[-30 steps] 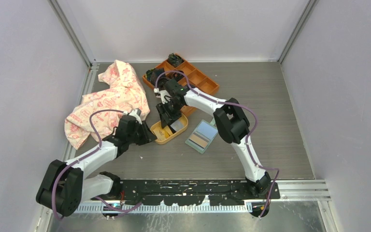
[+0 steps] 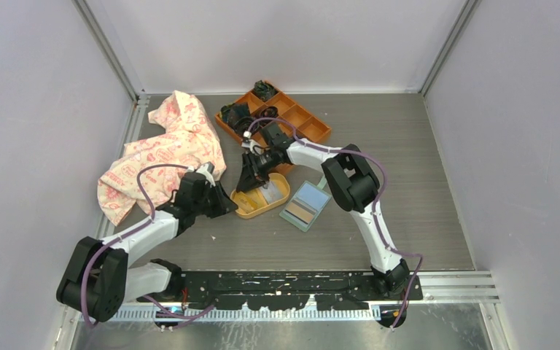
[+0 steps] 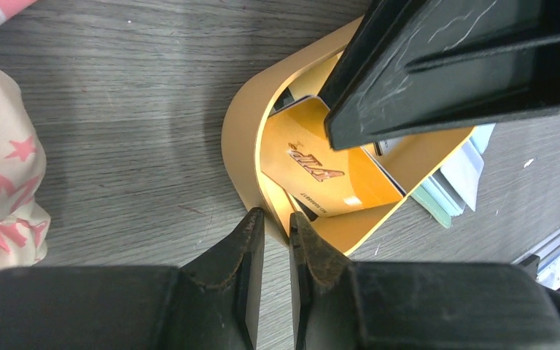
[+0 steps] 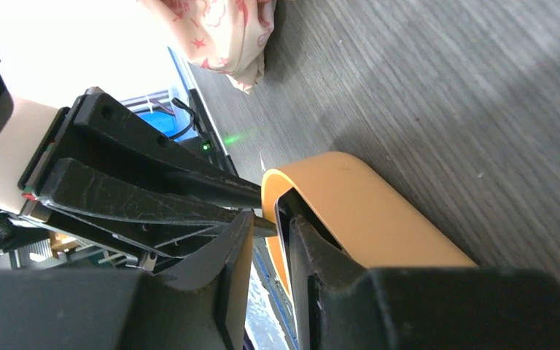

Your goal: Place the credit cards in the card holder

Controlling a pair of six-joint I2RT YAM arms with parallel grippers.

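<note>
An oval tan container (image 2: pixel 284 195) holds loose cards, among them a yellow card (image 3: pixel 335 168) leaning inside. My left gripper is shut on the container's near-left rim. Over the container's far side is my right gripper (image 2: pixel 246 187). The right wrist view has its fingers apart, with a thin card edge (image 4: pixel 286 251) running between them, close to the right finger; no firm hold shows. A dark card (image 4: pixel 289 206) stands against the inner wall just beyond. To the right, the teal card holder (image 2: pixel 292 219) lies flat, with a blue card (image 2: pixel 313 196) and a tan card (image 2: pixel 300 212) in it.
A patterned cloth (image 2: pixel 164 153) is heaped at the left. Behind the right gripper stands an orange divided tray (image 2: pixel 312 127) with dark items in its left compartments. The table is otherwise clear on the right and in front of the container.
My right gripper has shifted slightly about the container's far side. The container's right end now reaches a little further right. The left gripper stays at the rim; the card holder has not moved.
</note>
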